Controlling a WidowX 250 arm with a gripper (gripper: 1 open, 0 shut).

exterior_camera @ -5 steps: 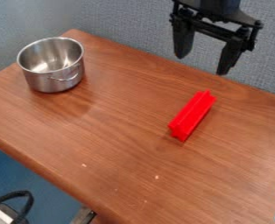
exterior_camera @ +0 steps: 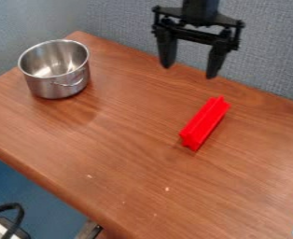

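A red elongated bar [exterior_camera: 204,122] lies diagonally on the wooden table, right of centre. My black gripper [exterior_camera: 190,61] hangs over the back of the table, above and behind the bar, its two fingers spread open with nothing between them. A steel pot [exterior_camera: 56,73] with a side handle stands at the left of the table.
The wooden table [exterior_camera: 124,177] is clear through the middle and front. A grey padded wall [exterior_camera: 99,19] runs behind it. A black cable lies beyond the table's front left edge, at the bottom left.
My gripper has moved left and away toward the back, appearing smaller than before. The red bar and the pot have not moved.
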